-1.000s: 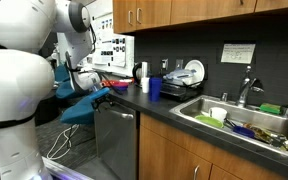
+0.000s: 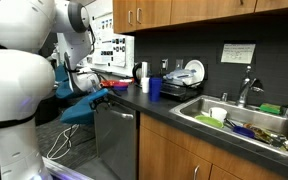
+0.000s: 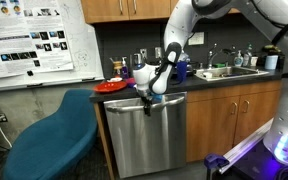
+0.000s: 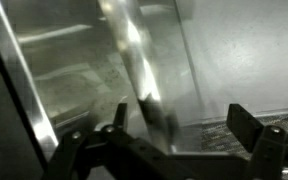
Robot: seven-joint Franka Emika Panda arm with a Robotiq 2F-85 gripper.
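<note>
A stainless steel dishwasher (image 3: pixel 144 145) is built in under the counter, its door upright. Across the top of the door runs a bar handle (image 3: pixel 129 106), seen close up in the wrist view as a shiny bar (image 4: pixel 139 62) running down towards the gripper. My gripper stands open there, its two dark fingers spread apart and the lower end of the bar between them. In exterior view 2 the gripper (image 3: pixel 148 106) is at the handle, near the door's top edge. Whether the fingers touch the bar cannot be made out.
Above the door, the counter (image 2: pixel 179 112) carries a blue container (image 2: pixel 155 88), a red plate (image 3: pixel 111 86) and a dish rack. A sink (image 2: pixel 246 120) with several items lies further along. A blue chair (image 3: pixel 46 140) stands beside the dishwasher; the floor in front looks clear.
</note>
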